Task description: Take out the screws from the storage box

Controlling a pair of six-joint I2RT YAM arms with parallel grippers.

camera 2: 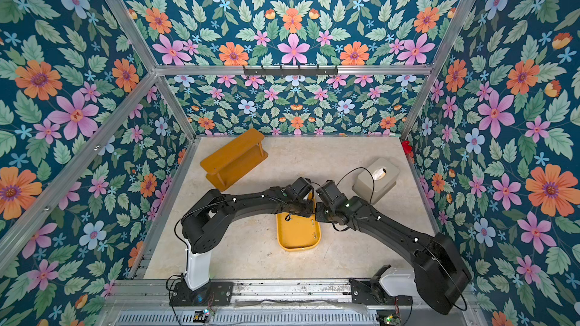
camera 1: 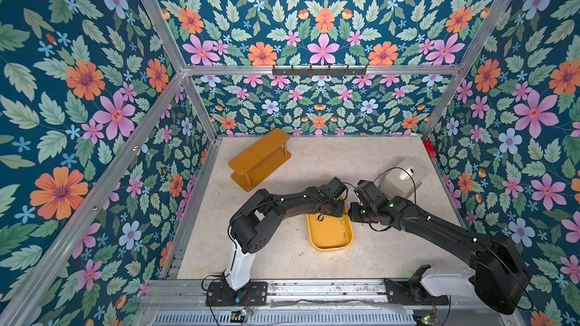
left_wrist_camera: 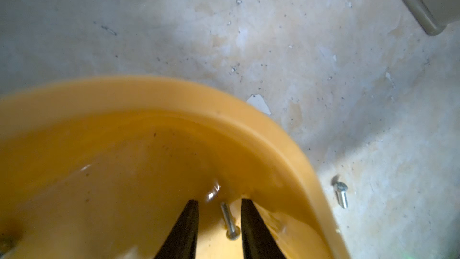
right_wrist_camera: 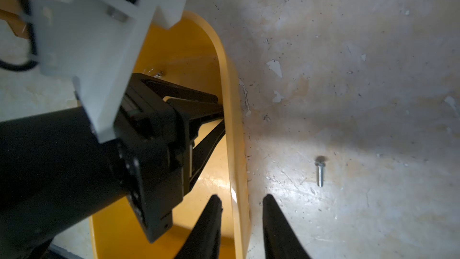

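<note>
The yellow storage box [camera 1: 331,248] sits mid-table. In the left wrist view my left gripper is open inside the box, and a silver screw [left_wrist_camera: 229,221] lies on the box floor within the gap between its fingers, not clamped. Another shiny piece [left_wrist_camera: 213,191] is just beyond. My right gripper is open, its fingers straddling the box's right wall [right_wrist_camera: 232,129] in the right wrist view; whether they touch it I cannot tell. Outside the box, one screw [right_wrist_camera: 320,172] lies on the table to its right. More small metal screws [camera 2: 315,235] rest near the box's right side.
A brown wooden shelf [camera 1: 259,160] stands at the back left. A grey-beige container [camera 1: 406,177] with a white item inside is at the back right. Both grippers are close together over the box. Table on the far left is clear.
</note>
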